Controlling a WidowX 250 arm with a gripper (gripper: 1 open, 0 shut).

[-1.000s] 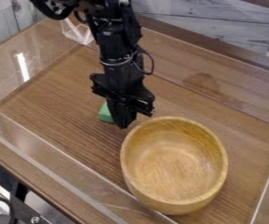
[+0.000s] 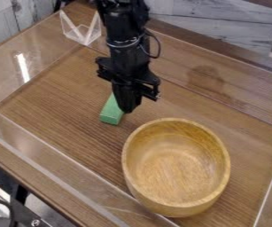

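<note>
The black robot arm reaches down from the top of the camera view, its gripper low over the wooden table, just right of a green block lying on the surface. The fingers are small and dark; they look shut, with nothing visible held between them. An empty yellow oval bowl stands at the lower right, below the gripper.
The wooden table is clear on the left and at the right behind the bowl. Transparent side panels line the left edge, and a pale grey wooden wall stands at the back. A black cable shows at the lower left corner.
The arm and gripper have moved up in the picture, away from the bowl, uncovering more of the green block.
</note>
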